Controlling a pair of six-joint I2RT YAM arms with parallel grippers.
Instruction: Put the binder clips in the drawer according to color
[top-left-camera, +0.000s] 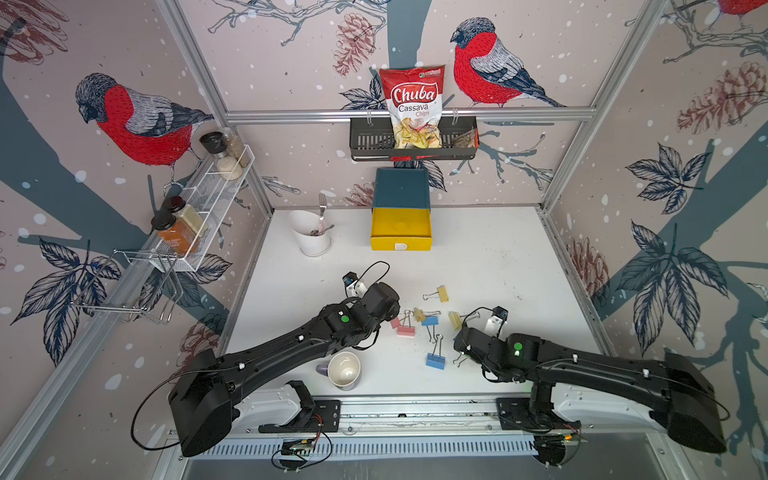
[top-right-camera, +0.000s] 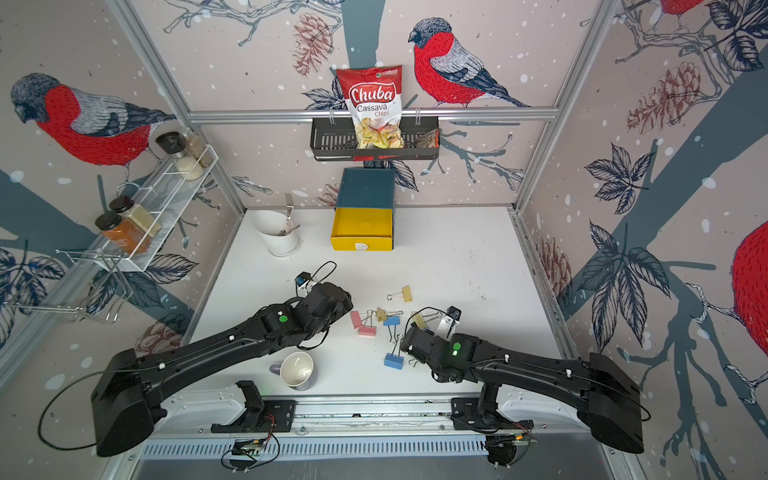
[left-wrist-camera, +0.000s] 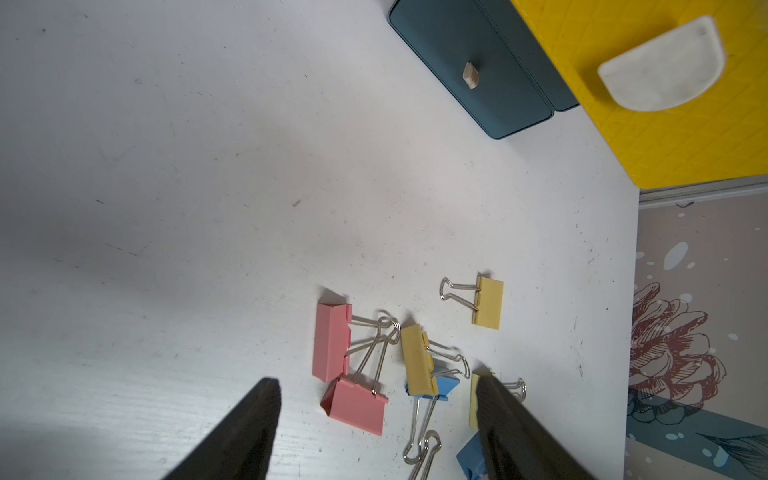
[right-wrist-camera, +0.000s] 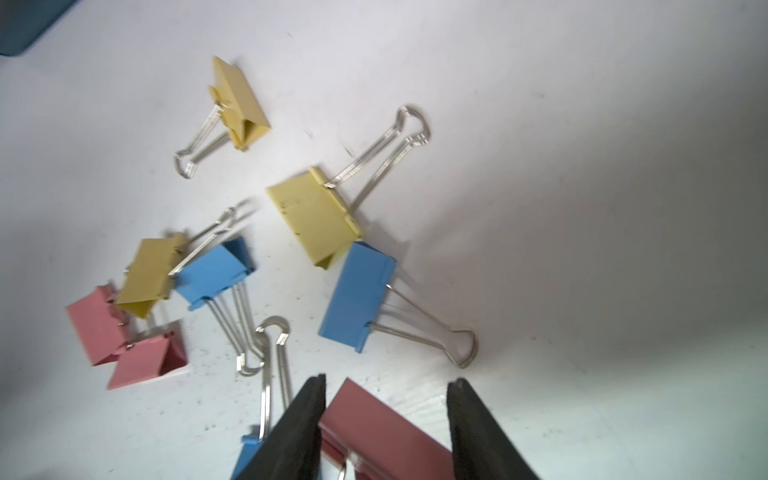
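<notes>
A red binder clip (right-wrist-camera: 388, 436) is pinched between the fingers of my right gripper, raised above the table. Below it lie a blue clip (right-wrist-camera: 357, 296) and a yellow clip (right-wrist-camera: 316, 214), close together. Further left are another blue clip (right-wrist-camera: 214, 272), a yellow clip (right-wrist-camera: 152, 276) and two red clips (left-wrist-camera: 332, 342); one yellow clip (right-wrist-camera: 237, 104) rests apart. My left gripper is open above the table with nothing between its fingers. The drawer box stands at the back, its yellow drawer (top-left-camera: 401, 229) pulled out and its dark blue body (top-left-camera: 401, 188) behind.
A mug (top-left-camera: 345, 371) sits near the front edge by the left arm. At the back left stands a white cutlery holder (top-left-camera: 310, 233). The table (top-left-camera: 496, 240) is clear to the right of the drawer. A spice rack (top-left-camera: 209, 216) hangs on the left wall.
</notes>
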